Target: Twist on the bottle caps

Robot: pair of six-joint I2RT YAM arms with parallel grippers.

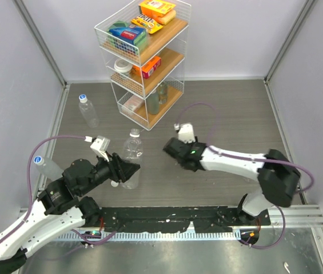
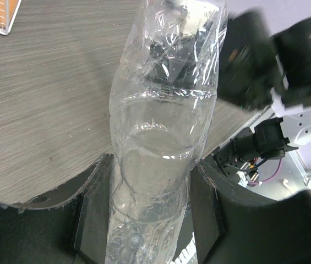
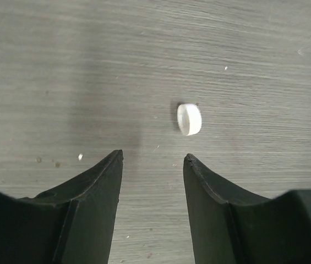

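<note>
My left gripper (image 1: pixel 124 165) is shut on a clear plastic bottle (image 1: pixel 132 153), held upright; in the left wrist view the bottle (image 2: pixel 155 132) fills the middle between the fingers. No cap sits on its top in the top view. My right gripper, blurred in the top view to the bottle's right, is open with nothing between its fingers. In the right wrist view a small white ring, apparently a cap (image 3: pixel 190 119), lies on the floor beyond the fingertips.
Other plastic bottles (image 1: pixel 88 111) (image 1: pixel 48 169) stand at the left. A wire shelf (image 1: pixel 170 97) with snacks and jars is at the back. The right arm covers the right side; the back right floor is clear.
</note>
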